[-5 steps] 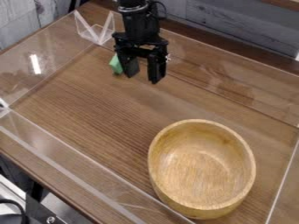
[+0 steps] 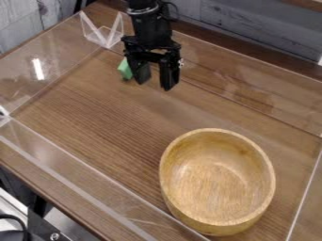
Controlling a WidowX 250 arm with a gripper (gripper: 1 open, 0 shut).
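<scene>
My black gripper [image 2: 153, 68] hangs low over the back middle of the wooden table, its fingers pointing down and apart. A small green object [image 2: 124, 69] lies just left of it, partly behind it. A small light-coloured object [image 2: 179, 63] shows behind the gripper on the right, too small and covered to tell what it is.
A large pale yellow bowl [image 2: 217, 181] stands at the front right. Clear plastic pieces stand at the back left and along the left edge. The middle and back right of the wooden table are clear.
My gripper has shifted very slightly; otherwise nothing visibly differs.
</scene>
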